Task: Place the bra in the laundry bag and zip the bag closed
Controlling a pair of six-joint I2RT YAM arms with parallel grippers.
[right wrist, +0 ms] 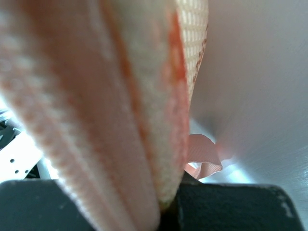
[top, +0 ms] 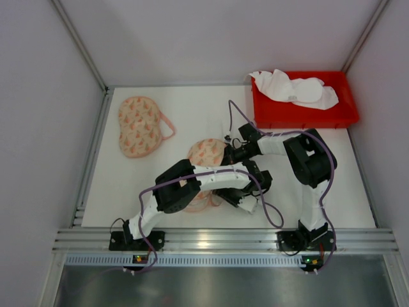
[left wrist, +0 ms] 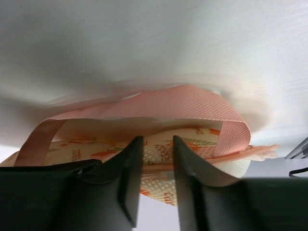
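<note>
A pink patterned bag lies at the centre, partly hidden beneath both arms. In the left wrist view its pink strap arches over zipper edge and patterned mesh. My left gripper is at that edge, fingers a little apart over it. My right gripper is shut on the bag, whose zipper band fills much of the right wrist view, blurred. Whether a bra is inside cannot be told. A second patterned bag lies at the back left.
A red bin with white cloths stands at the back right. The left part of the table is mostly clear. The two arms crowd together over the centre.
</note>
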